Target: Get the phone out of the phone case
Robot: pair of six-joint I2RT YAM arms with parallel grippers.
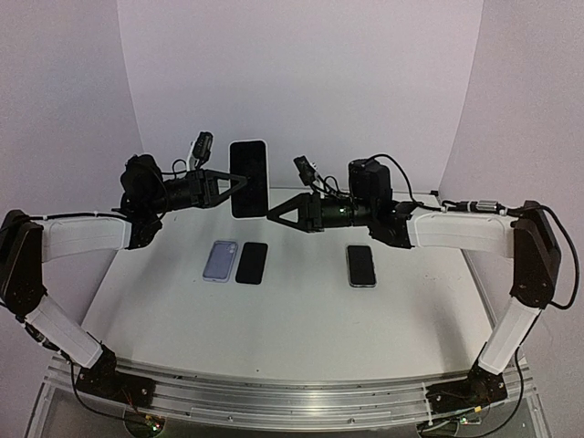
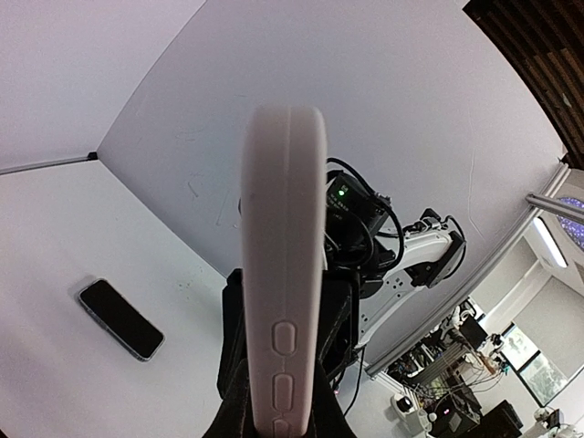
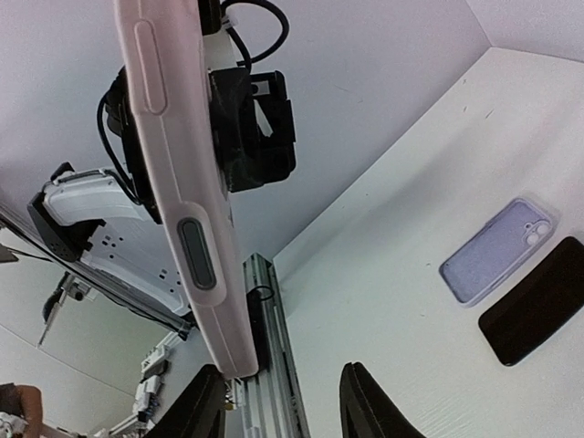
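Note:
A black-screened phone in a pale pinkish case [image 1: 249,173] is held upright above the table, screen toward the top camera. My left gripper [image 1: 241,182] is shut on its left side edge; the case's buttoned edge [image 2: 284,237] rises between the fingers in the left wrist view. Close by the lower right corner, my right gripper [image 1: 271,216] stands open, its fingers [image 3: 203,406] spread with nothing gripped. In the right wrist view, the case's other edge [image 3: 178,182] slants down to a corner near the left finger. Whether they touch, I cannot tell.
On the table lie a lavender case [image 1: 220,261], a dark phone [image 1: 252,263] beside it, and another dark phone [image 1: 361,265] farther right. The table's front half [image 1: 283,328] is clear.

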